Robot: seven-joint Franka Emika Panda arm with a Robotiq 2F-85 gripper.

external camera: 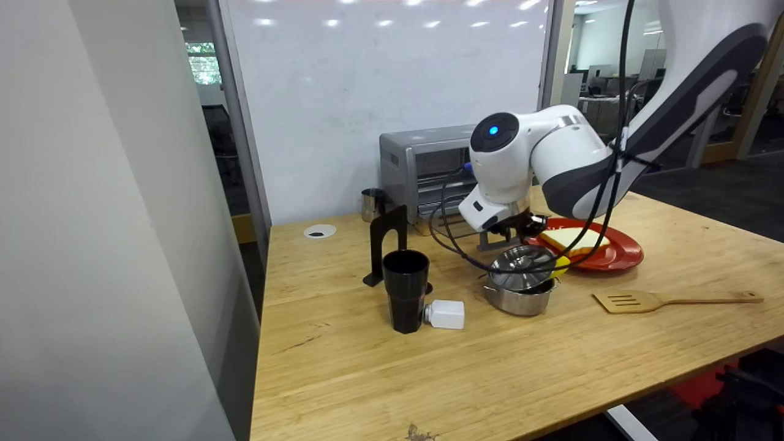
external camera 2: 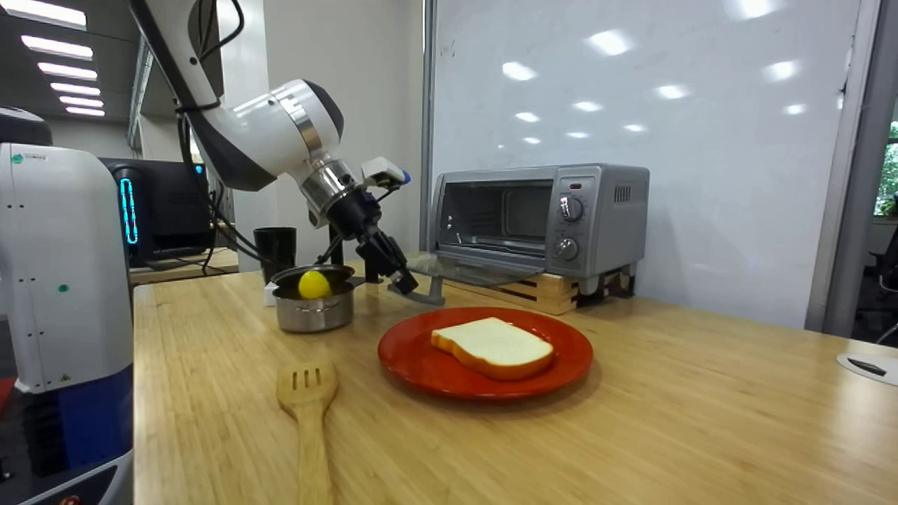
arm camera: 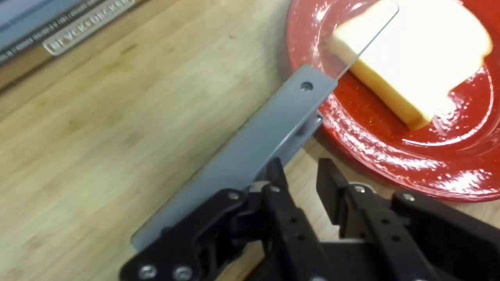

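Note:
The grey toaster oven (external camera 2: 623, 202) stands against the whiteboard. Its glass door (external camera 2: 480, 273) is lowered to about level, and the grey handle (arm camera: 234, 145) crosses the wrist view diagonally. My gripper is part open at that handle. One finger (arm camera: 277, 175) overlaps the handle's edge, while the other finger (arm camera: 328, 180) stands clear of it over bare table. Nothing is visibly clamped between the tips; whether they touch the handle I cannot tell. In exterior view 2 the gripper (external camera 2: 405, 282) is low, beside the handle's near end.
A red plate (external camera 2: 404, 370) with a bread slice (external camera 2: 497, 341) lies close to the door. The metal pot (external camera: 518, 301), its tilted lid (external camera: 522, 268) and a yellow item (external camera 2: 313, 285) sit nearby. A wooden spatula (external camera: 632, 301), black cup (external camera: 406, 294) and white bottle (external camera: 446, 315) are around.

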